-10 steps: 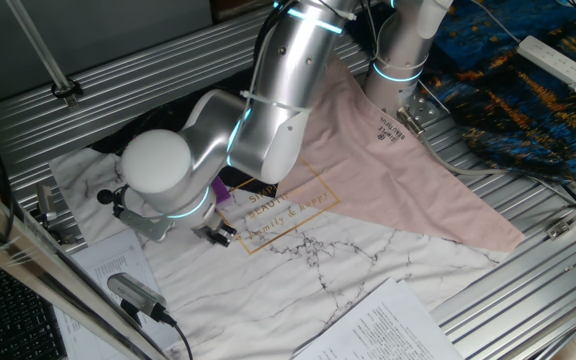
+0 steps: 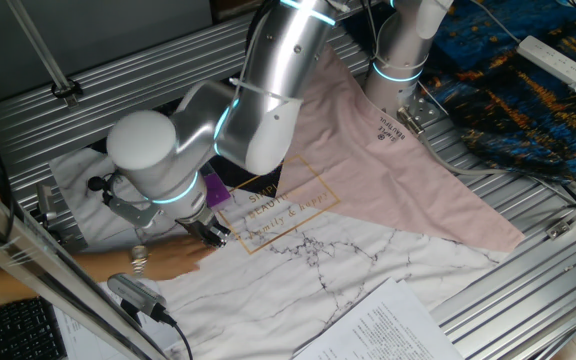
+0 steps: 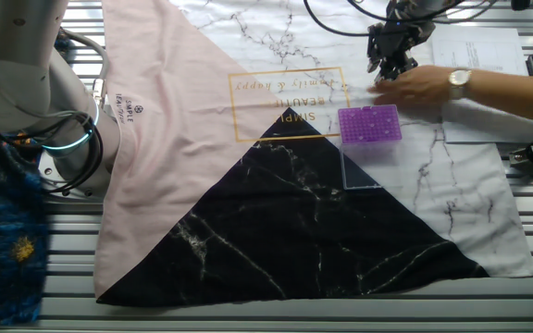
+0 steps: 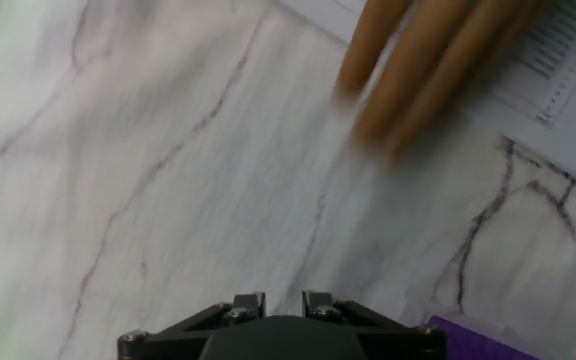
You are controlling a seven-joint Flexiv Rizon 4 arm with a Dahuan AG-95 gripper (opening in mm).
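Observation:
Low above the marble-patterned cloth (image 2: 258, 310) hangs my gripper (image 2: 220, 240), pointing down. Its two fingertips show at the bottom of the wrist view with a narrow gap between them; nothing sits in that gap. A purple box (image 3: 370, 124) with a clear section lies on the cloth, beside the gripper; only its purple corner (image 4: 473, 342) enters the wrist view at bottom right. A person's hand (image 3: 410, 88) with a wristwatch reaches in close to the fingers. In the wrist view the hand (image 4: 418, 75) is blurred, at the top, apart from the fingertips. Whether it touches the gripper elsewhere cannot be told.
Printed papers (image 2: 383, 325) lie at the cloth's front edge, and a keyboard (image 2: 13, 330) stands at the left. A camera on a mount (image 2: 136, 295) and metal posts stand near the person's arm. The pink part of the cloth (image 2: 368, 160) is bare.
The person's arm has come in from the left, and the hand now rests beside the gripper. My arm's wrist has shifted slightly left. The purple box shows more beside it.

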